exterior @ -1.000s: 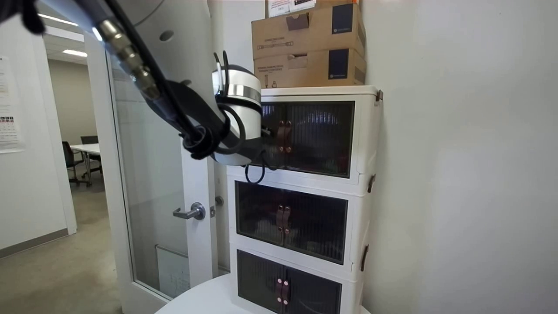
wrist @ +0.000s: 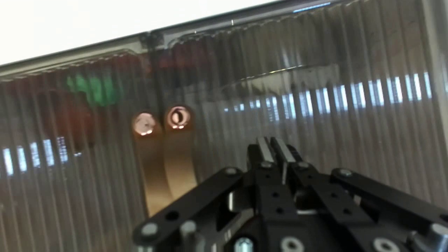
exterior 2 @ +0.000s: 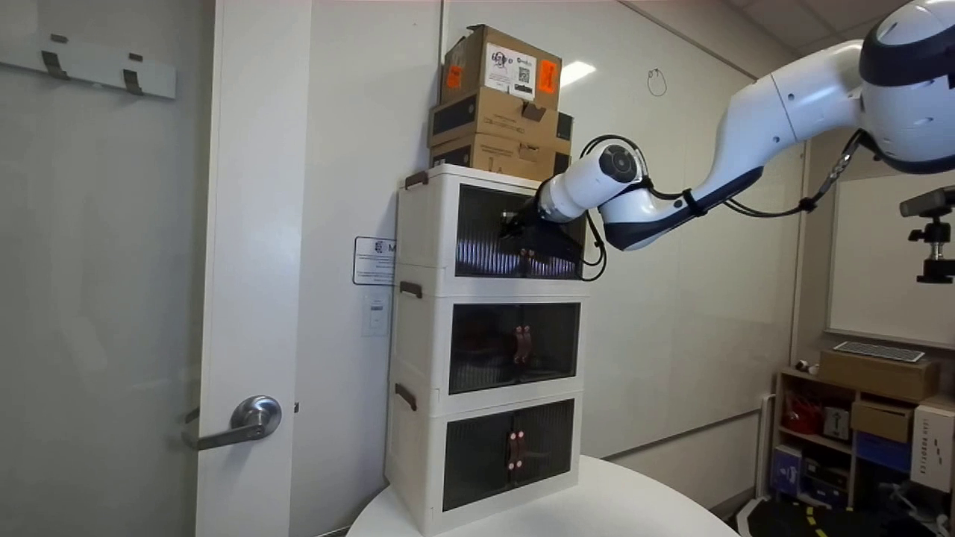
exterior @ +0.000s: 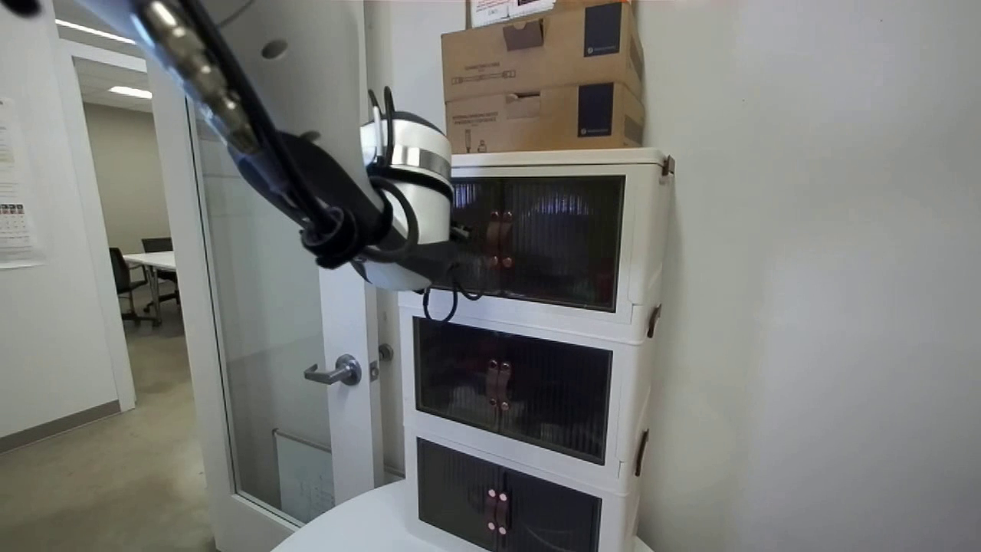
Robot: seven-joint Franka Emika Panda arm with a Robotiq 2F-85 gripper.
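The top cabinet has two dark ribbed doors, both closed, with a pair of brown strap handles where they meet. Close in front of one door panel is my gripper, beside the handles and apart from them in the wrist view. Its fingers are pressed nearly together, and nothing shows between them. In exterior view 2 the dark gripper overlaps the top doors. Whether the fingertips touch the panel, I cannot tell. Red and green items show dimly through the other panel.
Below are a middle cabinet and a bottom cabinet, both closed, stacked on a round white table. Cardboard boxes sit on top of the stack. A glass door with a lever handle stands left in exterior view 1.
In exterior view 1 the arm and wrist have shifted a little to the left, away from the handles. The cabinet doors look unchanged.
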